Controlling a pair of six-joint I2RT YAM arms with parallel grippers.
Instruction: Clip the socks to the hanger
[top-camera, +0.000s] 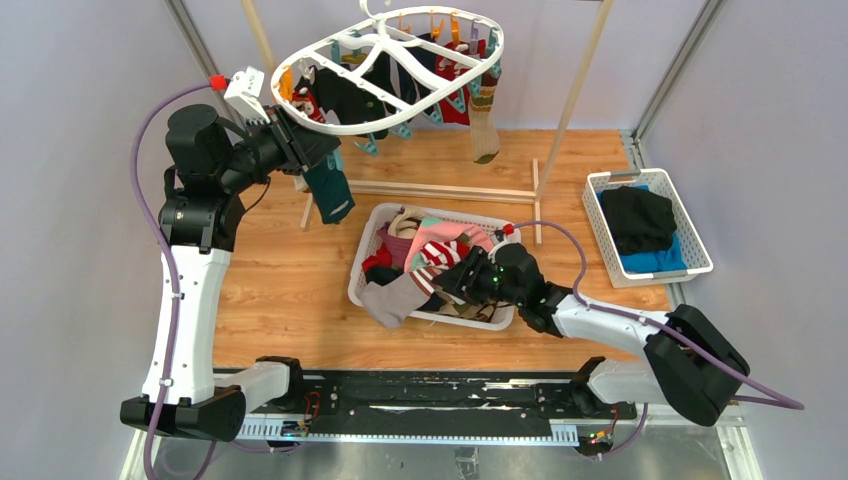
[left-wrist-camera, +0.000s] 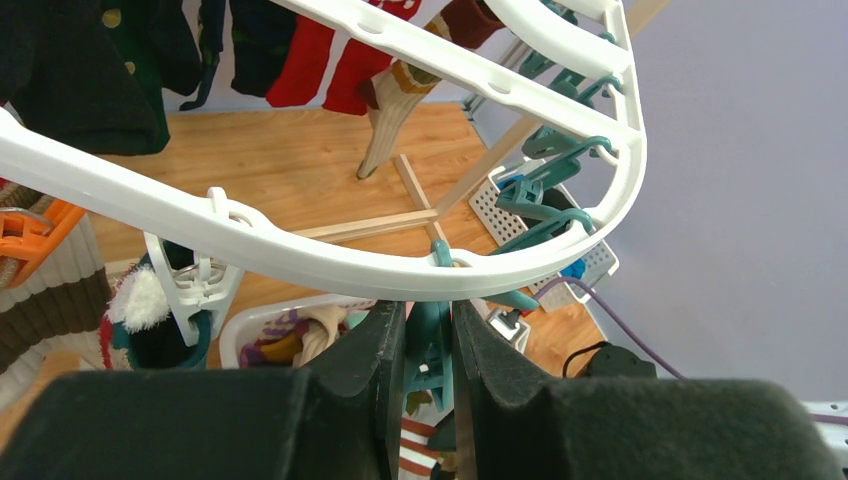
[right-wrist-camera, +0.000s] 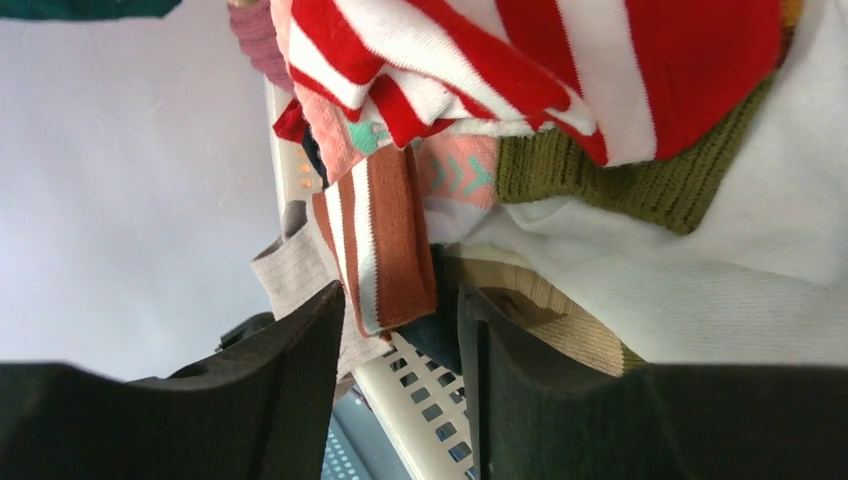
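Observation:
The round white hanger (top-camera: 388, 120) carries socks and clips. At its front left my left gripper is shut on a teal clip (left-wrist-camera: 430, 365); a dark teal sock (top-camera: 328, 192) hangs below it in the top view. My right gripper is part open over the sock basket (top-camera: 362, 260), its fingers either side of a brown-and-white striped cuff (right-wrist-camera: 385, 240) of a grey sock (top-camera: 390, 300); whether they touch it I cannot tell. Red-striped socks (right-wrist-camera: 640, 70), pink, olive and white ones lie around it.
A second basket (top-camera: 700, 250) with black and blue cloth stands on the right. A wooden stand (top-camera: 440, 190) lies behind the sock basket. The wooden floor is clear left of the basket.

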